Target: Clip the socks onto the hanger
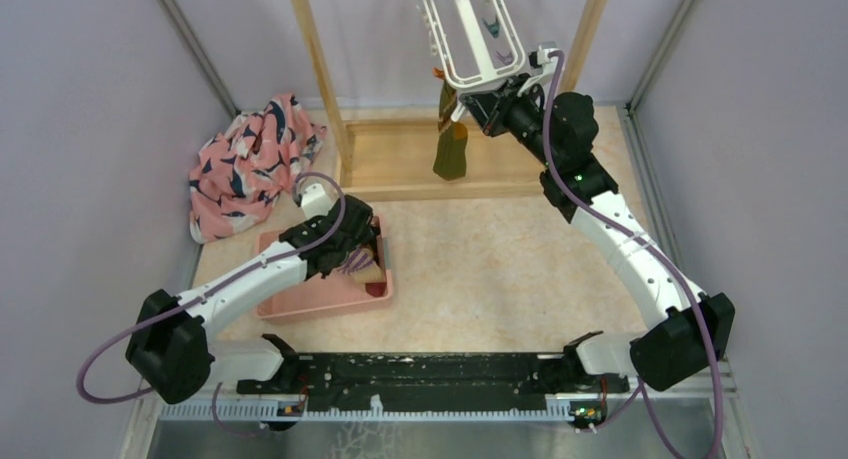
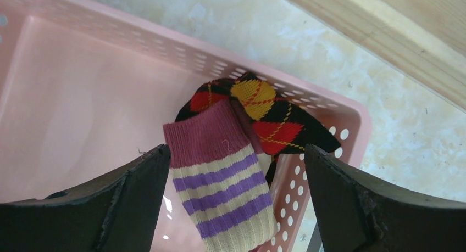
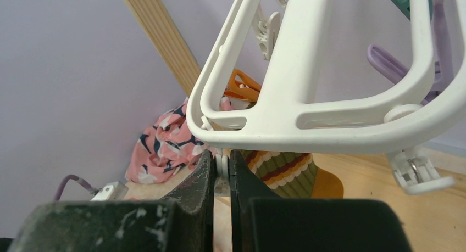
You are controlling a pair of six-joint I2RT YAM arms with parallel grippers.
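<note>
The white hanger frame (image 1: pixel 480 39) hangs at the back; an olive sock (image 1: pixel 450 149) dangles from it on an orange clip (image 3: pixel 242 87). My right gripper is shut on a white clip at the hanger's front edge. My left gripper stands open above the pink basket (image 2: pixel 82 82), where a maroon-and-purple striped sock (image 2: pixel 225 197) and a black, red and yellow argyle sock (image 2: pixel 286 128) lie against the right end.
A pink patterned cloth (image 1: pixel 255 164) lies at the back left. The wooden stand's base (image 1: pixel 395 144) sits at the back middle. The table's middle right (image 1: pixel 480 269) is clear.
</note>
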